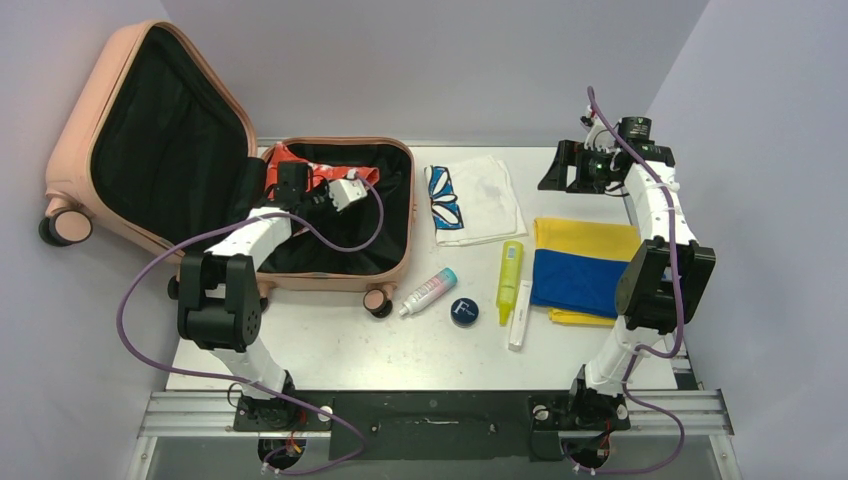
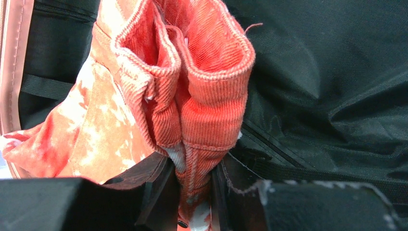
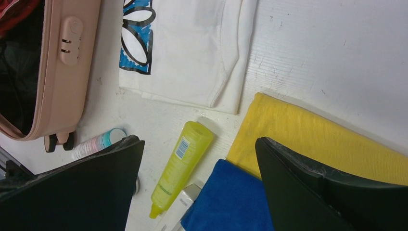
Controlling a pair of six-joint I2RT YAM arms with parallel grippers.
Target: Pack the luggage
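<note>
In the open pink suitcase [image 1: 340, 281] at the left lies red tie-dye cloth [image 1: 281, 160]. My left gripper is over it, its fingers around a bunched fold of the red cloth [image 2: 216, 101]. My right gripper [image 1: 555, 165] stands open, empty, above the right part of the table, over the white cloth [image 3: 187, 48], yellow cloth [image 3: 317, 139], blue cloth [image 3: 226, 202], yellow-green tube [image 3: 183, 159], white box [image 1: 520, 315], spray tube [image 1: 429, 290] and round dark tin [image 1: 464, 312].
The suitcase lid [image 1: 70, 150] stands raised at the left. Bare table [image 1: 430, 355] shows along the front. Grey walls bound the back and sides.
</note>
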